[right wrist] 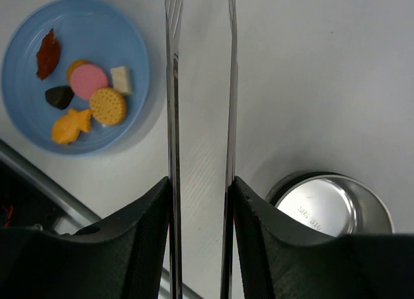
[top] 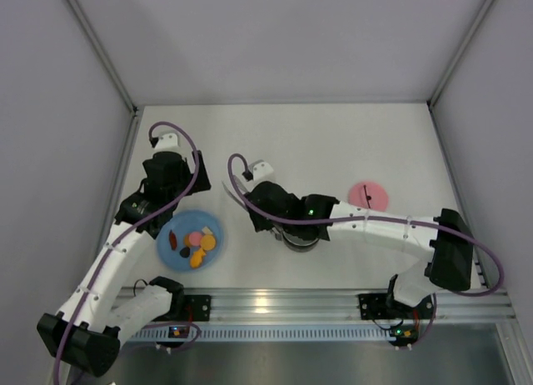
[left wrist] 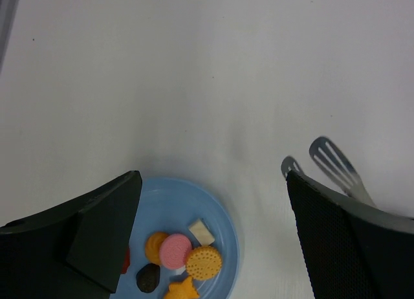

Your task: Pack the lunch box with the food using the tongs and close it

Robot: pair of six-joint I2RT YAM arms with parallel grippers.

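Metal tongs with slotted ends stand between the fingers of my right gripper, one arm against each finger and a gap between the arms. Their tips show at the right of the left wrist view. The round metal lunch box lies below and to the right of that gripper; my right arm covers most of it from above. The blue plate carries a pink disc, a round yellow biscuit, an orange fish and other pieces. My left gripper is open and empty, beyond the plate.
A pink round item with a dark mark lies toward the right of the white table. The back and middle of the table are bare. A metal rail runs along the front edge.
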